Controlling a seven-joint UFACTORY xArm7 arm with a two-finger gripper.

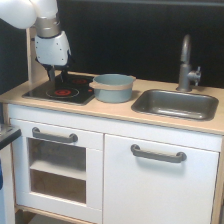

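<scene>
My gripper hangs at the upper left, just over the black cooktop with its red burner mark. Its dark fingers are small against the dark surface, so how far apart they stand is not clear. No object shows clearly at its tips. To the right of the gripper, a grey-blue pot with tan handles stands upright on the light wood counter, at the cooktop's right edge. The gripper appears apart from the pot.
A metal sink with a tall grey faucet lies to the right. Below are a white oven door and a white cabinet door, both shut with grey handles. A wooden post rises at the back left.
</scene>
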